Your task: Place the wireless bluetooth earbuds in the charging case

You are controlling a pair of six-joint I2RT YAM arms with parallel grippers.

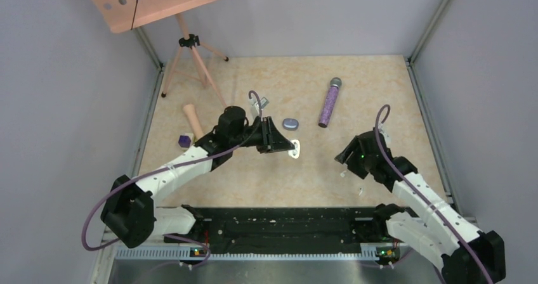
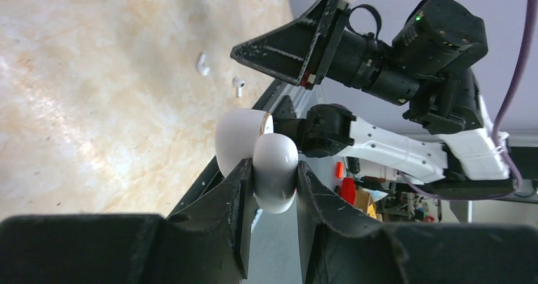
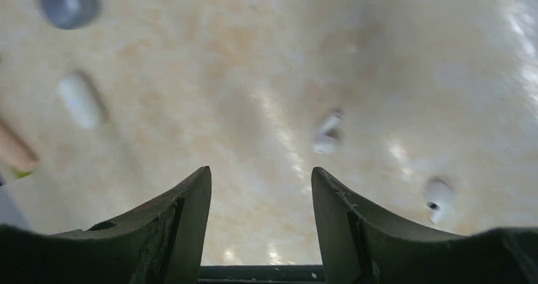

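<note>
In the left wrist view, my left gripper is shut on the white charging case point(image 2: 275, 173), whose lid point(image 2: 240, 141) stands flipped open. From above, the case point(image 1: 295, 149) is held clear of the table's middle. One white earbud point(image 3: 327, 135) lies on the table just beyond my right gripper, which is open with nothing between its fingers. Farther right lies another earbud point(image 3: 439, 196). Both show in the left wrist view too, one earbud point(image 2: 202, 64) close to the other earbud point(image 2: 238, 86). The inside of the case is hidden.
A grey-blue oval object point(image 1: 290, 124) and a purple microphone point(image 1: 329, 103) lie behind the case. A wooden stick point(image 1: 193, 120) and a purple block point(image 1: 185, 141) are at left. A blurred white oblong point(image 3: 82, 100) appears in the right wrist view.
</note>
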